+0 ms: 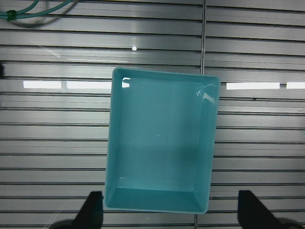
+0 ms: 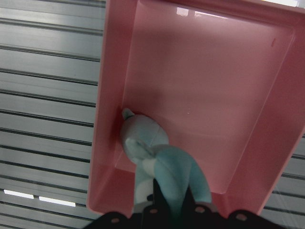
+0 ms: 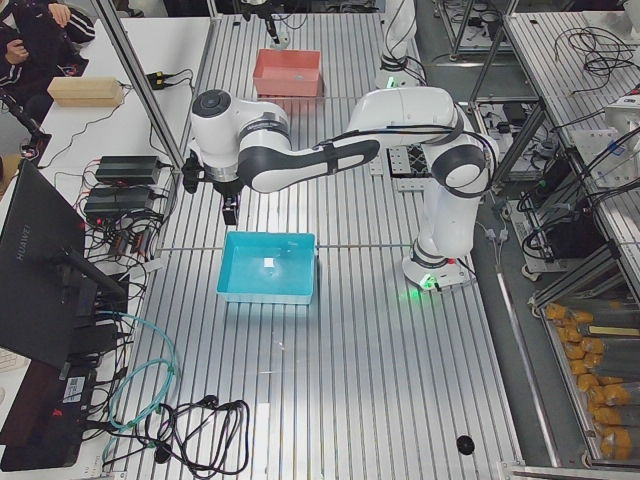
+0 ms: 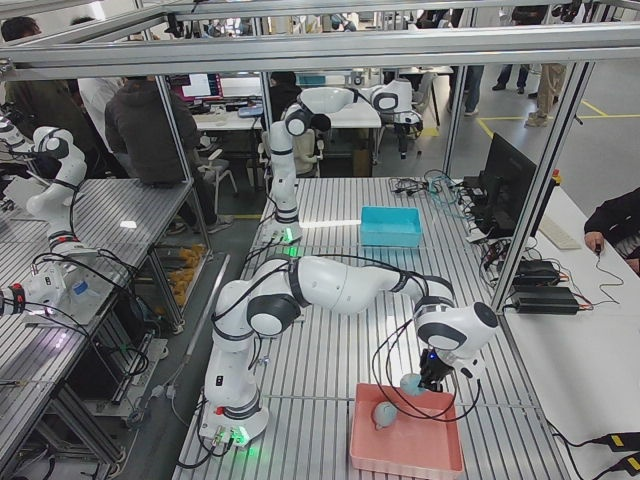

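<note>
My right gripper is shut on a light-blue plush toy, held above the pink bin; the same toy shows in the camera right view. A second pale plush lies in that bin, partly hidden by the held one. My left gripper hangs open, nothing between its fingers, above and behind the empty turquoise bin, which also stands on the slatted table in the camera left view.
Coiled black cables and a teal hose lie near the left edge. A monitor and boxes line the side desk. The table around the turquoise bin is mostly clear.
</note>
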